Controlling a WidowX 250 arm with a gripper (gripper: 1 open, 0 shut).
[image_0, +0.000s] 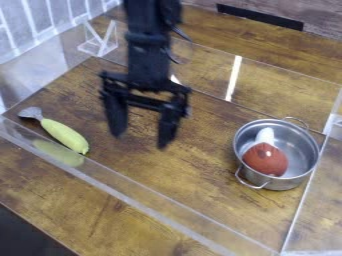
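My black gripper (142, 120), blurred, hangs over the left-centre of the wooden table with its two fingers spread open and nothing between them. A yellow banana-like object (64, 135) with a grey end lies at the left, below and left of the gripper. At the right stands a steel pot (299, 169) holding a red round object (267, 160) and a white object (265, 136).
Clear walls (168, 207) border the wooden work area (181, 175). The middle of the table between banana and pot is free. A dark, long object lies on the table at the back right.
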